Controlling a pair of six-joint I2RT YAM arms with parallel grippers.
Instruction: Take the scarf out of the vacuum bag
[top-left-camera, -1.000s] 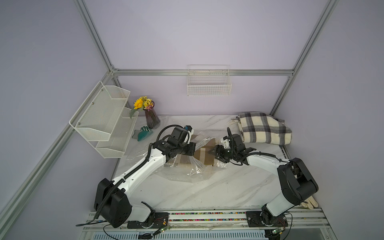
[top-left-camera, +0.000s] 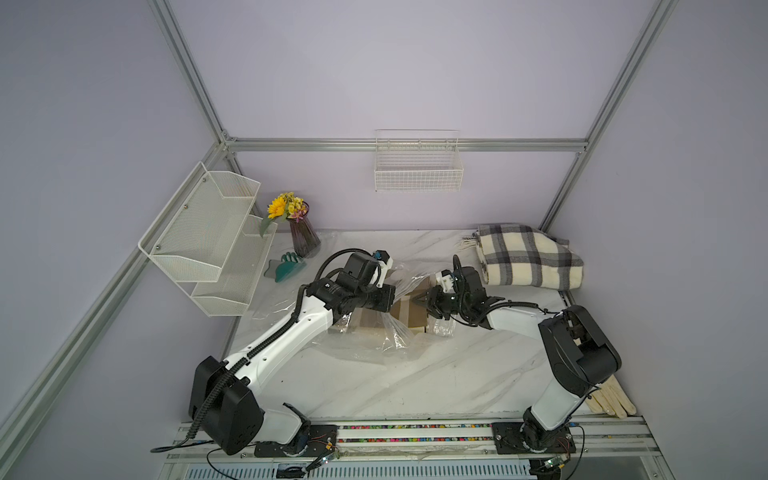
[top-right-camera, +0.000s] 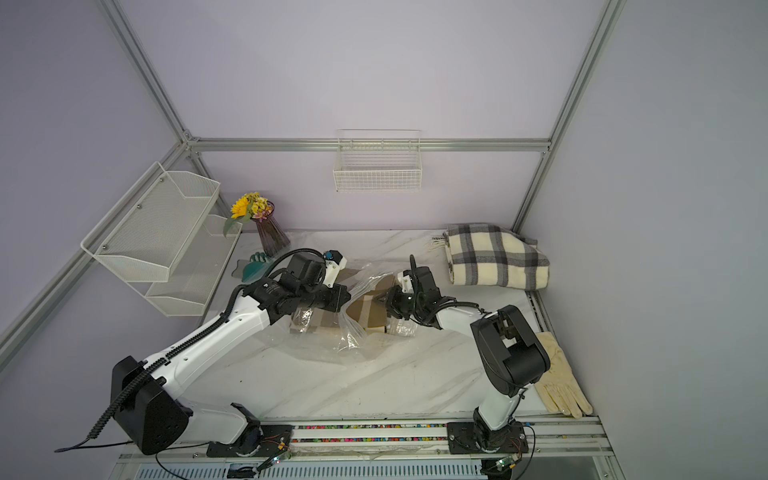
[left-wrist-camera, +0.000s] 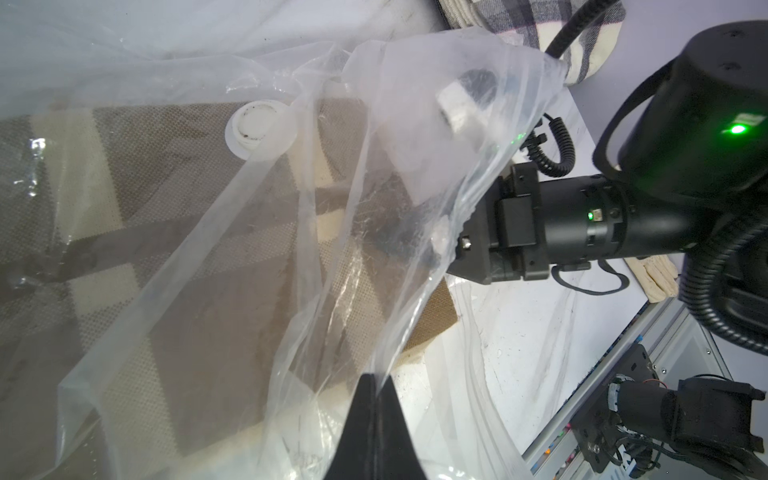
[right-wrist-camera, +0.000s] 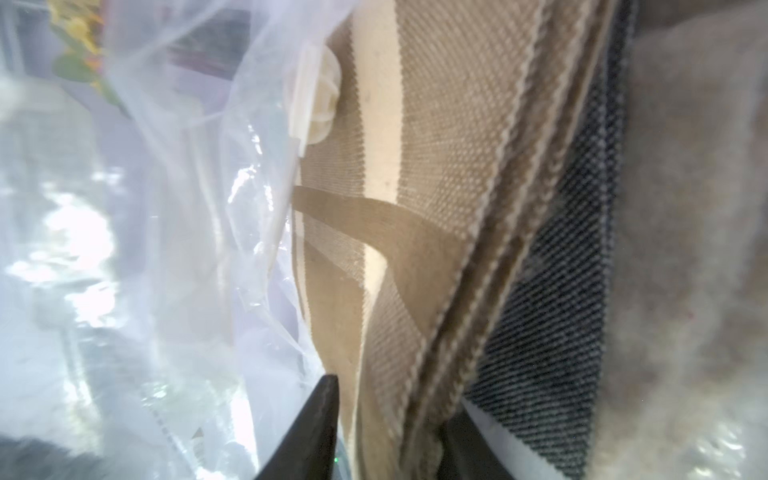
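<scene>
A brown and cream checked scarf (left-wrist-camera: 240, 240) lies folded inside the clear vacuum bag (left-wrist-camera: 200, 216), which has a round white valve (left-wrist-camera: 256, 126). At the bag's mouth my left gripper is shut on a pinch of plastic, and the film rises from its tips. My right gripper (top-left-camera: 426, 301) has come in from the right at the bag's mouth. In the right wrist view, the scarf's layered edge (right-wrist-camera: 480, 264) runs down between the fingers of my right gripper, which are part open around it. The lower finger ends are blurred.
A grey and cream plaid blanket (top-left-camera: 524, 256) is folded at the back right. Flowers stand in a dark vase (top-left-camera: 304, 237) at the back left, near a teal object (top-left-camera: 285, 268). White racks (top-left-camera: 208, 232) hang on the left. The front table (top-left-camera: 448, 388) is clear but for a pair of beige gloves at the right.
My right arm has shifted slightly left, bringing its gripper further in against the scarf's end. The left gripper has edged a little to the right; bag and scarf look nearly the same.
</scene>
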